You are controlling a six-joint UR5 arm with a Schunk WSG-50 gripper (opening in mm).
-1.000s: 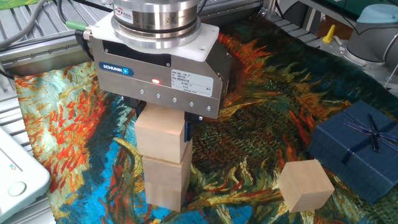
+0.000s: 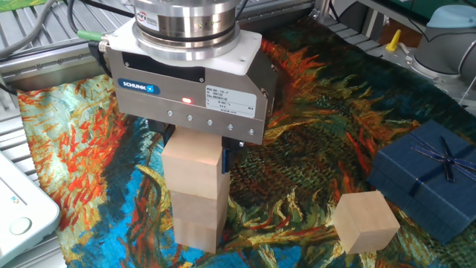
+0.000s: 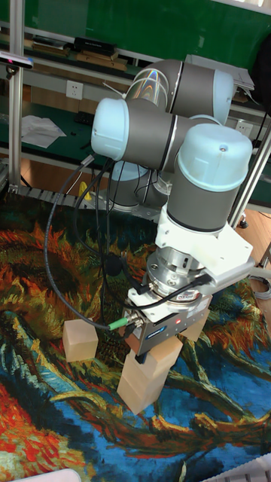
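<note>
My gripper [image 2: 195, 145] points down at the top of a wooden stack, its fingers on either side of the top block [image 2: 192, 170] and shut on it. That block is pale and cube-shaped. Directly beneath it are a middle block [image 2: 199, 202] and a bottom block [image 2: 195, 235], the lowest on the patterned cloth. The top block sits a little off to the left of those below, and no clear gap shows under it. In the other exterior view the stack [image 3: 138, 394] stands below the gripper [image 3: 152, 347], whose fingers are mostly hidden there.
A lone wooden cube [image 2: 366, 222] rests on the cloth, near a dark blue gift box [image 2: 431, 179] with a ribbon. Another wooden block [image 3: 193, 327] shows partly behind the gripper. A white device [image 2: 22, 208] lies at the left edge.
The gripper and the top block have shifted very slightly down and to the right together. The lower blocks, the lone cube and the gift box have stayed put.
</note>
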